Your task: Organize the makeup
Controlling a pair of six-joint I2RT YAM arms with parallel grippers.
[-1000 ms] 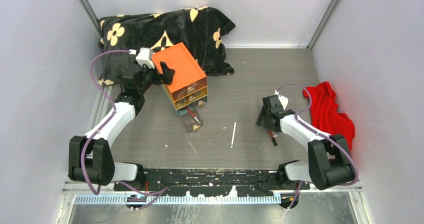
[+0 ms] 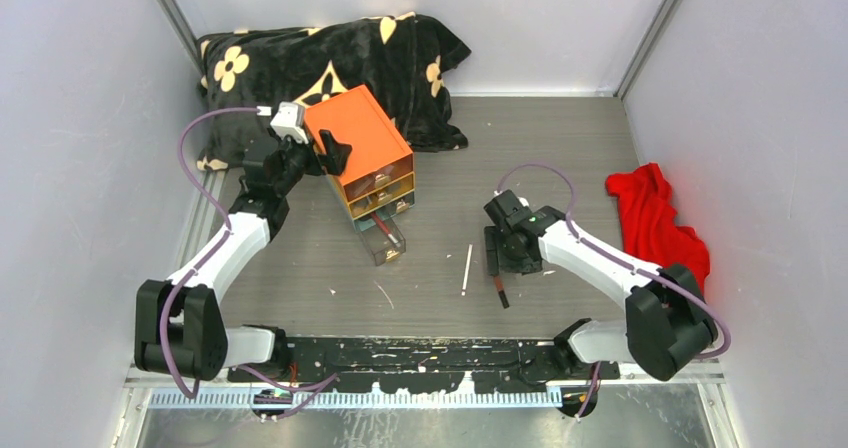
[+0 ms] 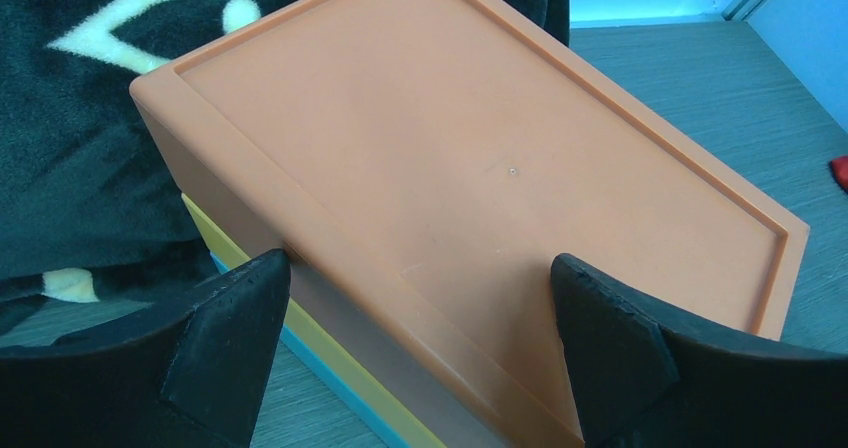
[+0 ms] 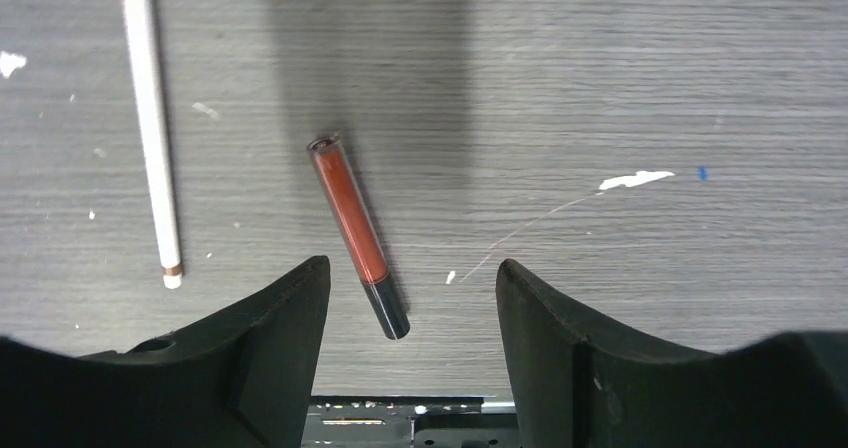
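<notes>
An orange-topped drawer organizer (image 2: 365, 128) stands at centre-left, its bottom drawer (image 2: 385, 249) pulled out with a red tube inside. My left gripper straddles the top side edge of the organizer, fingers apart; whether it grips is unclear. My right gripper is open above the table, beside a red lip gloss tube with black cap (image 4: 350, 213). A white pencil-like stick (image 4: 150, 128) lies to the left of that tube.
A dark patterned blanket (image 2: 250, 68) lies along the back wall. A red cloth (image 2: 650, 218) is at the right. The table (image 2: 520, 138) is clear behind the right gripper.
My right gripper has moved left, and the red tube now lies farther left and nearer the front. The left arm has barely moved.
</notes>
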